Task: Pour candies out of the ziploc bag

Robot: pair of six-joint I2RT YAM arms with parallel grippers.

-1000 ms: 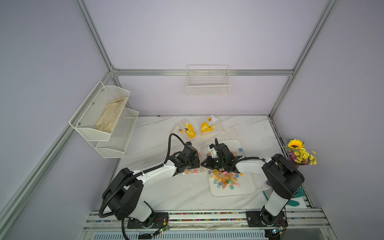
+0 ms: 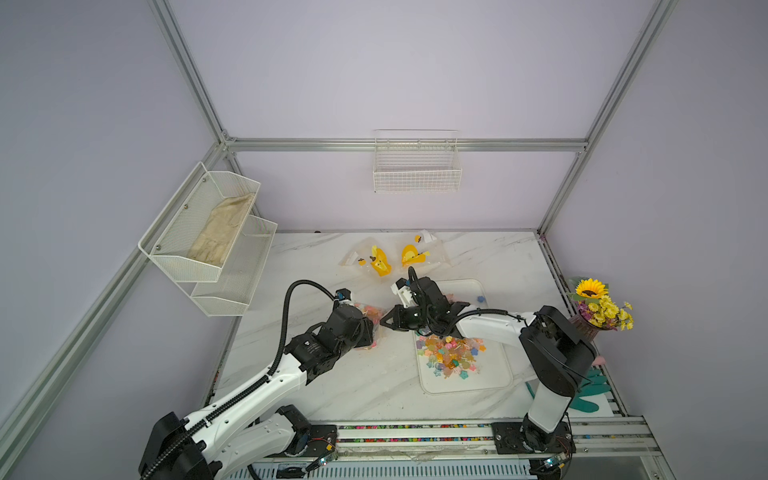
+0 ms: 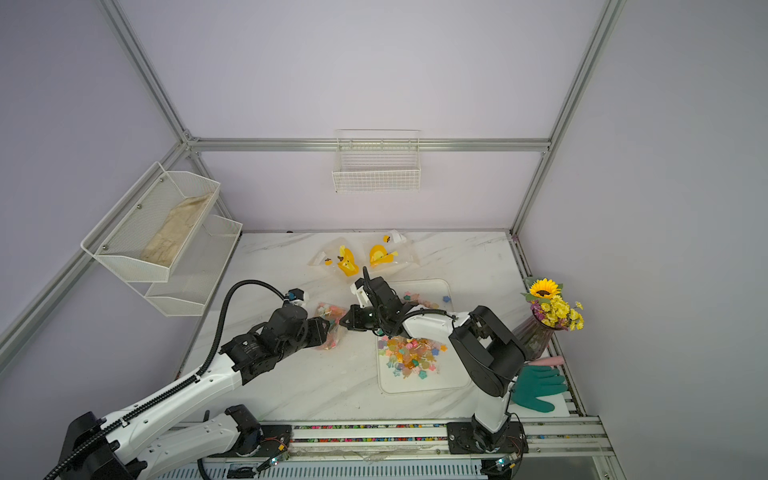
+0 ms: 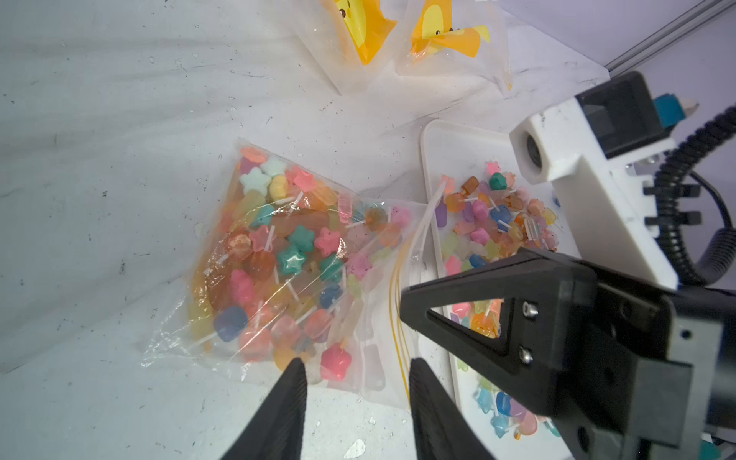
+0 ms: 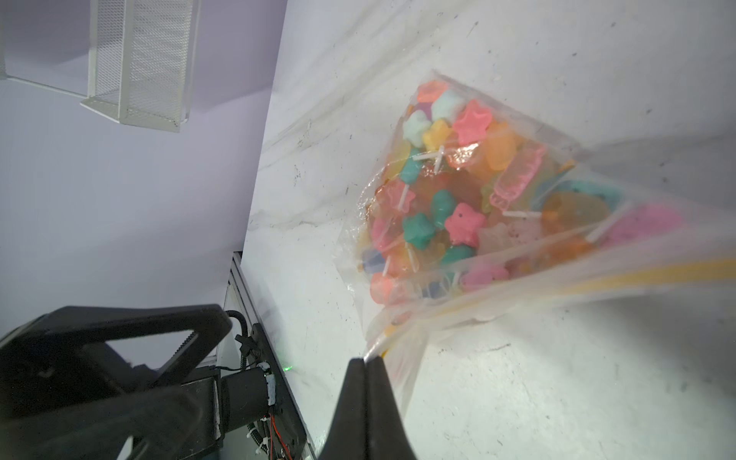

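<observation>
A clear ziploc bag (image 4: 283,276) full of colourful candies lies on the table left of the white tray (image 2: 496,368), its zipper edge toward the tray. My right gripper is shut at that zipper edge, with a fold of the bag's film at its fingertips; whether the film is pinched is hard to tell. My left gripper stands open above the near side of the bag, nothing between its fingers. The tray holds many loose candies (image 4: 490,222).
Two bags with yellow duck prints (image 2: 396,256) lie at the back. Wire baskets (image 2: 204,240) hang on the left wall. Flowers (image 2: 600,304) and teal gloves (image 3: 536,388) are at the right edge.
My left arm has drawn back to the left and toward the front, uncovering part of the bag. My right gripper has moved slightly left toward the bag.
</observation>
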